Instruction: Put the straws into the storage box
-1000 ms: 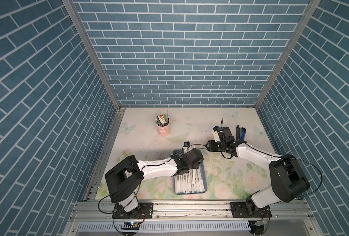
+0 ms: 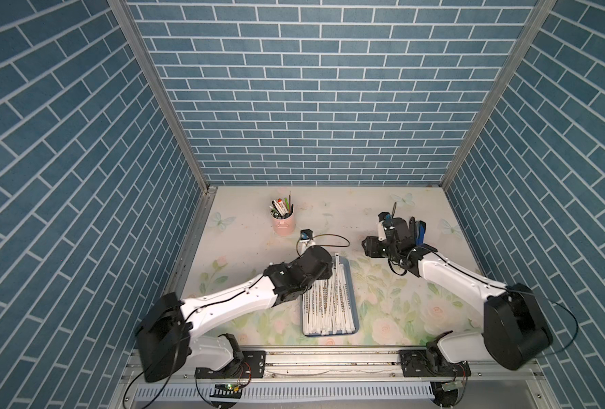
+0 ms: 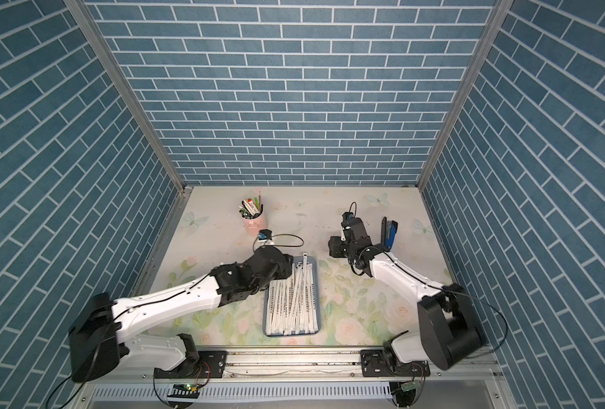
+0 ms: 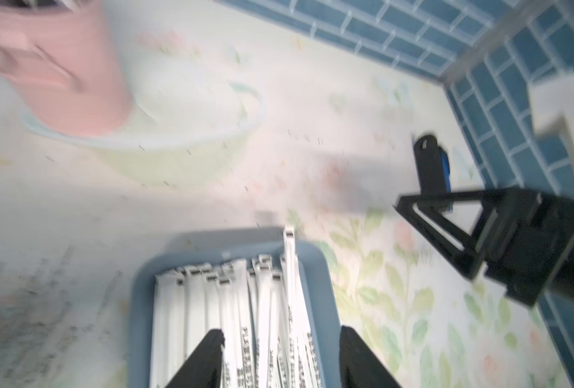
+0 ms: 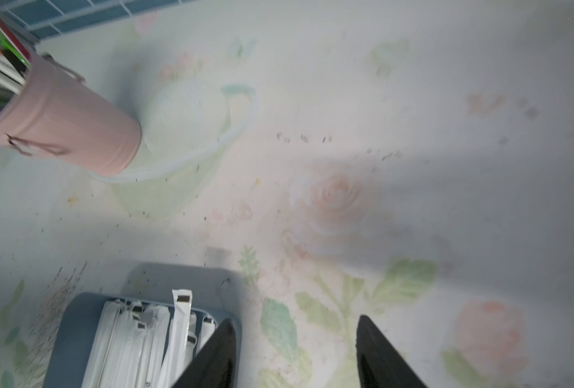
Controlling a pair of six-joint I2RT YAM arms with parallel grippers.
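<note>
Several white wrapped straws [image 2: 326,313] lie lengthwise in the blue-grey storage box [image 4: 330,310]. One wrapped straw [image 4: 289,249] rests on top of the others near the right side, and its far end sticks up over the box's far rim. My left gripper hangs above the box, open, with nothing between its fingers. My right gripper stands open and empty over the table, to the right of the box. In the top views the left gripper's fingers are hidden behind its own body.
A pink bucket [image 2: 283,223] of pens stands at the back left. At the right, behind my right arm, a black-and-blue object [image 3: 391,233] is upright. The flowered table [image 5: 364,213] between bucket and right gripper is clear.
My left gripper has risen back and left. My right arm has shifted slightly right and higher. The straw's end now shows over the rim.
</note>
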